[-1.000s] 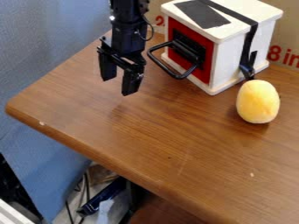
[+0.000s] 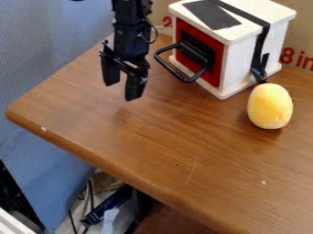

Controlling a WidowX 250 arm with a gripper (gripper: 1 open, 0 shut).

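My black gripper [image 2: 123, 77] hangs over the back-left part of the wooden table, its two fingers apart with nothing between them. To its right stands a white wooden box [image 2: 243, 79] with a red front door [image 2: 210, 75], a black handle [image 2: 169, 64] and a dark strap over it. A yellow oval plush object [image 2: 269, 107] sits in front of the box's right side, apart from the gripper.
The wooden table [image 2: 170, 155] is clear across its front and middle. A cardboard sheet [image 2: 296, 46] stands behind the box. A blue wall surface [image 2: 37, 69] is at the left, with cables and items below the table edge.
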